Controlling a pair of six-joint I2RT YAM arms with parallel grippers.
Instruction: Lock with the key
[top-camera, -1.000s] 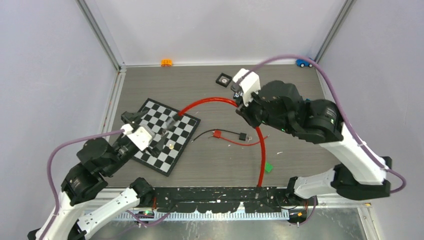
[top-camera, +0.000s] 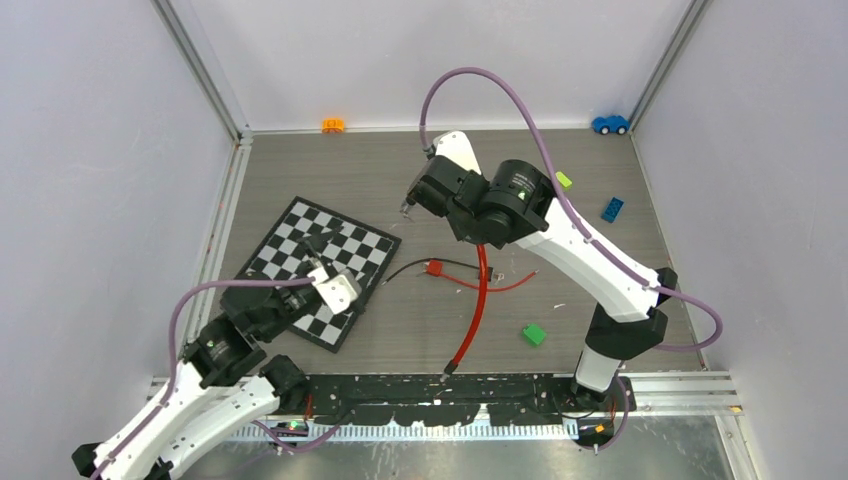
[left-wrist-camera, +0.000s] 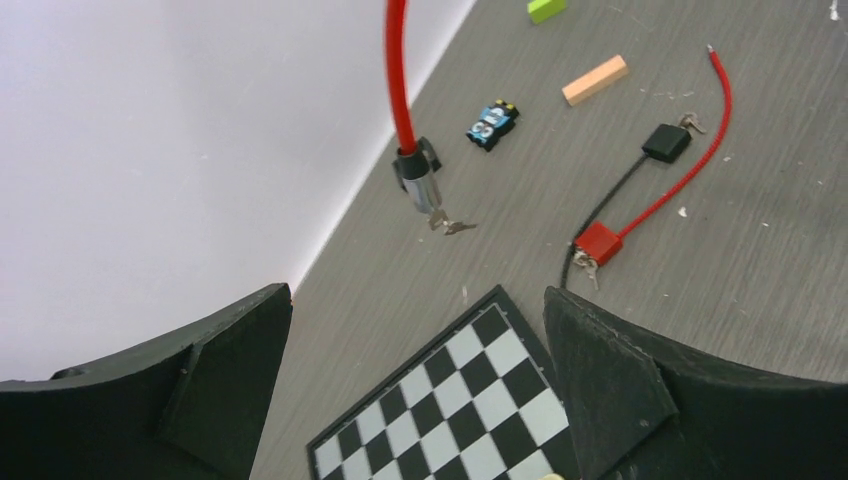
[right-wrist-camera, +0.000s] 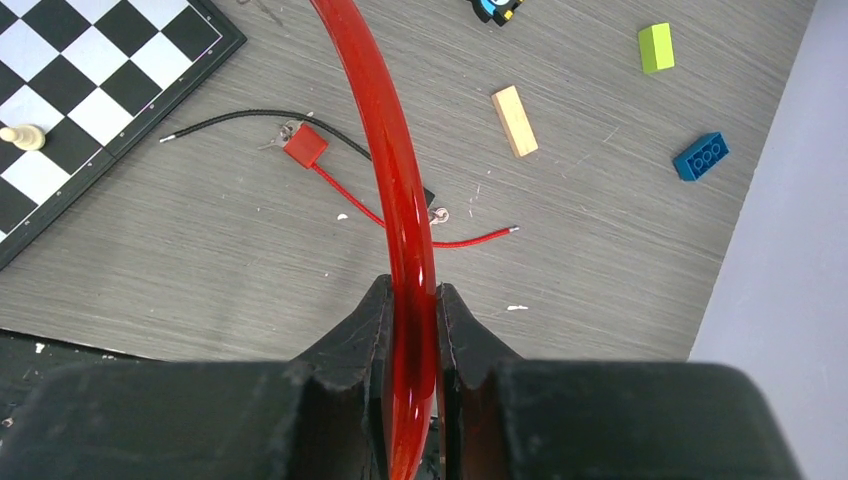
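Note:
A thick red cable lock (right-wrist-camera: 385, 130) passes between the fingers of my right gripper, which press close on both its sides. One end of this cable hangs down below in the top view. In the left wrist view the other end carries a silver lock barrel (left-wrist-camera: 422, 190) with small keys (left-wrist-camera: 450, 225) sticking out of it. Wide open and empty, my left gripper points toward that barrel, clearly apart from it. How far the keys sit in the barrel is too small to tell.
A chessboard (top-camera: 312, 308) lies under the left gripper. On the table are a small red lock (right-wrist-camera: 305, 145), a small black lock (left-wrist-camera: 667, 143), a wooden block (right-wrist-camera: 515, 120), a green block (top-camera: 534, 334) and a blue brick (right-wrist-camera: 701, 156). Walls stand left, right and behind.
The right arm has swung left and toward the back wall, carrying the red cable. The lock end has left the space by the left gripper. The left gripper has moved slightly right and down.

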